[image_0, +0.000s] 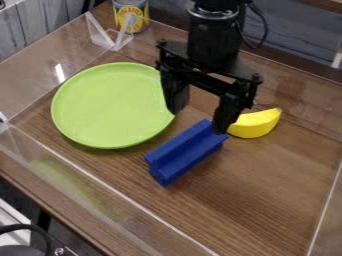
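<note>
My black gripper (210, 92) hangs at the centre, its fingers open, over the far end of a blue rectangular block (182, 154) that lies diagonally on the wooden table. A green plate (104, 106) lies to the left, and a yellow banana-like piece (257, 124) lies to the right, partly behind the gripper.
A can (131, 16) and some clear plastic stand at the back left. The table (267, 200) is bare at the front right. Dark cable shows at the lower left corner.
</note>
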